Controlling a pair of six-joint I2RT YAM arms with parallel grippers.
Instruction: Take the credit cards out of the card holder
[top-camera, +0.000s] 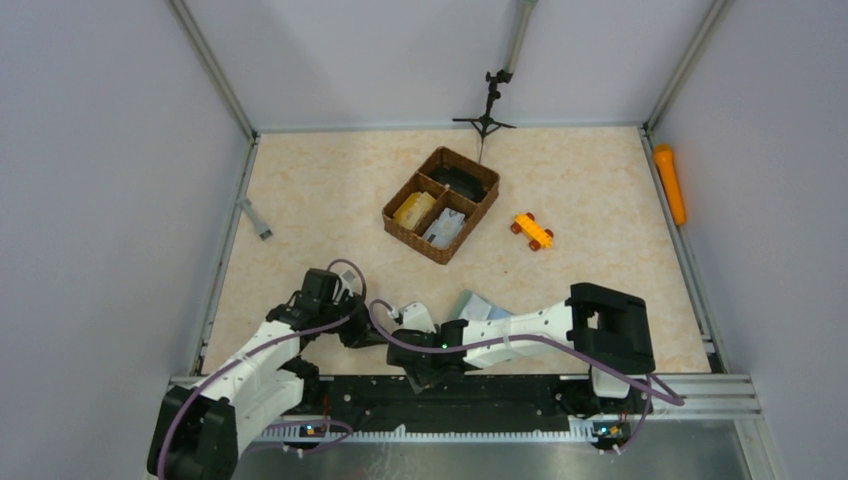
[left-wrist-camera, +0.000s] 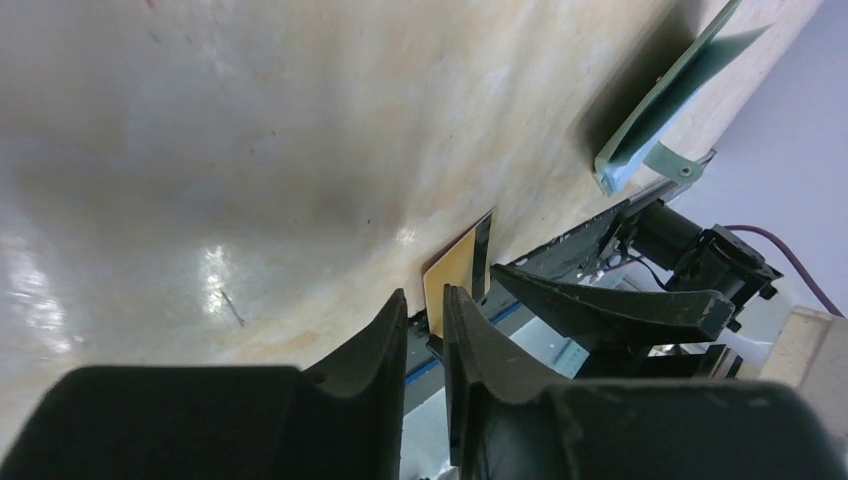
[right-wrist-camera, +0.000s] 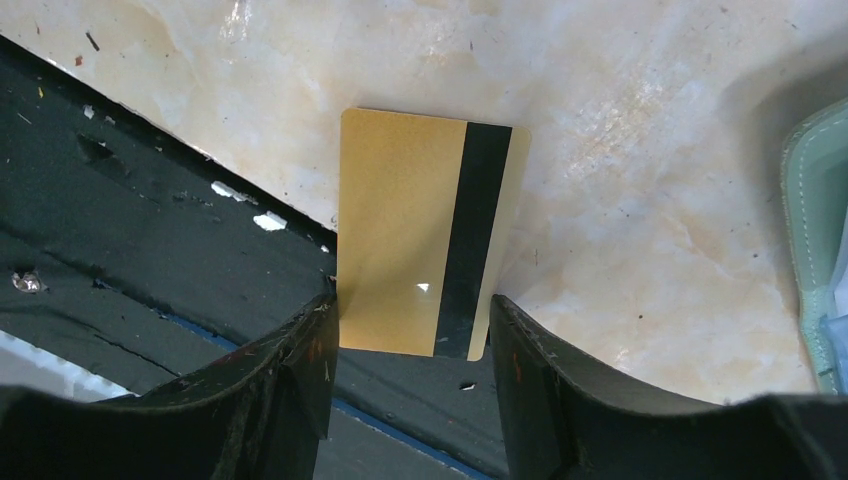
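Note:
A yellow card (right-wrist-camera: 400, 230) with a black stripe stands between the fingertips of my right gripper, which touch its two side edges. It overlaps the table's front edge. In the left wrist view the card (left-wrist-camera: 455, 275) appears tilted, with a dark finger (left-wrist-camera: 610, 305) of the right gripper at its side. My left gripper is partly open; part of the card shows behind the gap between its fingers, and contact cannot be told. The pale green card holder (left-wrist-camera: 665, 110) stands part open on the table, partly hidden by the right arm in the top view (top-camera: 478, 305).
A wicker basket (top-camera: 393, 226) with compartments holds a yellow item, a pale pack and a black item. An orange toy car (top-camera: 533, 232) lies right of it. The dark table edge (right-wrist-camera: 150, 240) runs close to the card. Bare table surrounds the basket.

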